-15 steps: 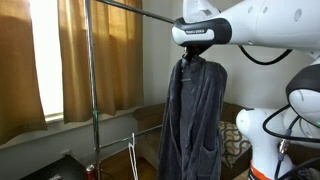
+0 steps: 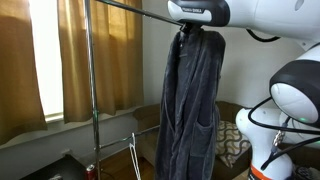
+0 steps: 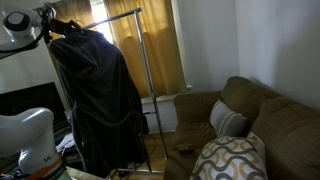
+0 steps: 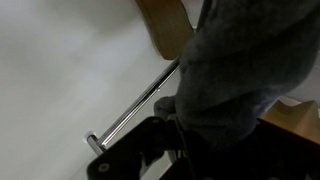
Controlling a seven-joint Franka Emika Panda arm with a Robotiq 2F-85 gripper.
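A dark grey robe (image 2: 190,105) hangs in long folds beside the clothes rack. My gripper (image 3: 64,27) is shut on the robe's top, close to the upper rail (image 3: 122,16). In the wrist view, bunched robe cloth (image 4: 240,70) covers much of the right side and hides the fingertips. A black finger (image 4: 135,150) shows low in that view, against the cloth. The robe's lower end reaches down past the frame in the first exterior view.
A metal rack post (image 2: 93,90) stands left of the robe. A white hanger hangs from the lower rail. Behind are tan curtains (image 2: 105,60) and a brown sofa (image 3: 240,100) with patterned cushions (image 3: 230,160).
The robe's top has risen and shifted a little, as the arm moved up and slightly left in the first exterior view. The grip on the cloth appears unchanged.
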